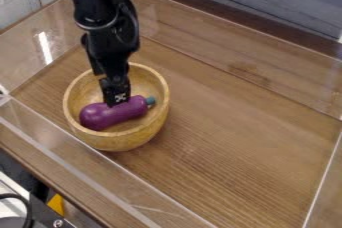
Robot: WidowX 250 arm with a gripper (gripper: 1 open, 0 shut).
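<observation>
My black gripper [111,80] hangs open in the upper middle-left, its fingers reaching down into a yellow bowl [154,132] on the wooden table. A purple eggplant [104,115] with a green stem lies in the bowl just below the fingertips, tilted from lower left to upper right. Whether the fingertips touch it I cannot tell.
The bare wooden table [247,122] gives free room to the right and behind. A pale wall or edge runs along the upper left. A small yellow object [56,202] and some dark cables show off the table at the lower left.
</observation>
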